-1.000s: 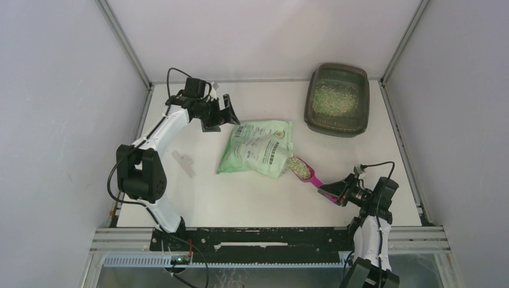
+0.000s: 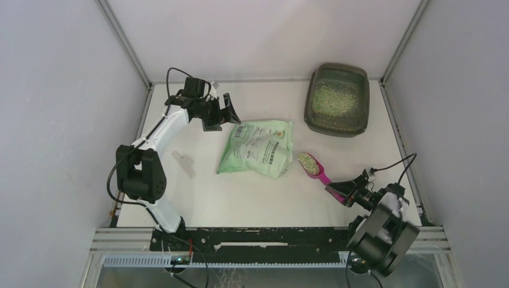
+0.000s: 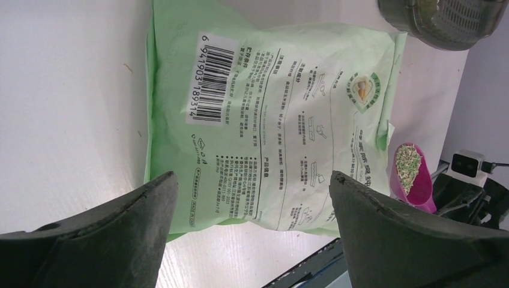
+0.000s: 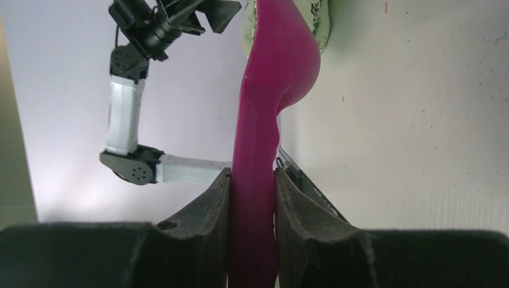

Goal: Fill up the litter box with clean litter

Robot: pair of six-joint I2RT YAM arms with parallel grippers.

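Note:
A green and white litter bag (image 2: 259, 146) lies flat in the middle of the table, its printed side up. Just right of its open end is a magenta scoop (image 2: 323, 177) heaped with pale litter pellets (image 2: 309, 164). My right gripper is shut on the scoop's handle, and the scoop is clear of the bag. At the back right stands the dark litter box (image 2: 311, 122), with a layer of litter on its floor. Over the bag's left upper corner my left gripper hangs open, nothing between its fingers.
Bare table (image 2: 258, 204) stretches in front of the bag and between the scoop and the litter box. Side walls (image 2: 459, 120) close in the workspace left and right. Small crumbs dot the tabletop.
The filled scoop has drawn away from the bag's opening, to the right and slightly up in the top view. My right arm has swung rightward; the left arm, bag and box have stayed put.

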